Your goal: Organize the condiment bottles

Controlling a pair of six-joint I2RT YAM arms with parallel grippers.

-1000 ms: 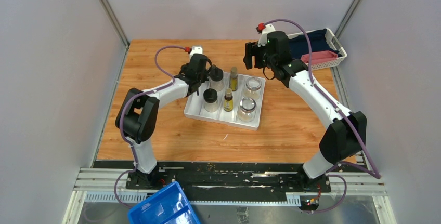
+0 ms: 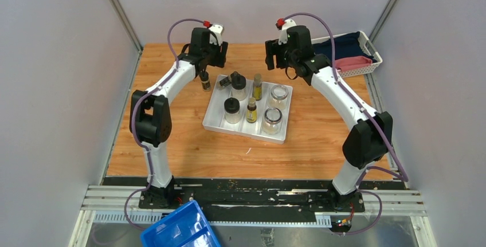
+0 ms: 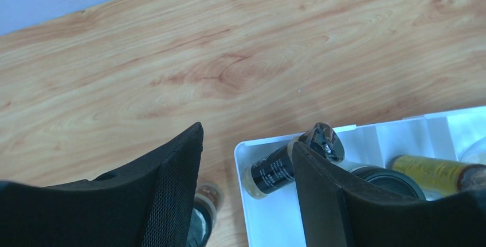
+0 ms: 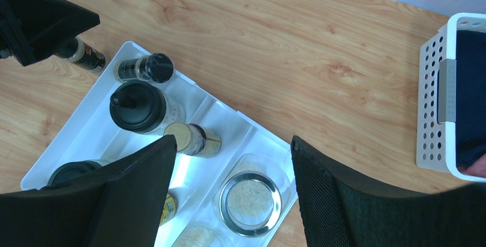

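Observation:
In the white tray's (image 2: 216, 122) back left corner is a small dark-labelled bottle (image 3: 275, 169), its black cap slanting toward a black-capped jar (image 4: 140, 109); whether it leans on that jar I cannot tell. A similar dark bottle (image 2: 205, 81) is on the table just outside the tray's left side. The tray also carries a second black-capped jar (image 2: 232, 109), two yellow-labelled bottles (image 2: 251, 112) and two metal-lidded glass jars (image 2: 273, 118). Above the tray's back left corner, my left gripper is open and empty. My right gripper, open and empty too, hovers over the back right.
At the back right, a white basket (image 4: 437, 92) contains dark and pink cloth. A blue bin (image 2: 172, 230) lies below the table's front edge. Bare wood stretches in front of the tray and to its right.
My left gripper has risen back from the tray's left corner, uncovering the slanted dark bottle there and the one outside. The right arm has shifted slightly left.

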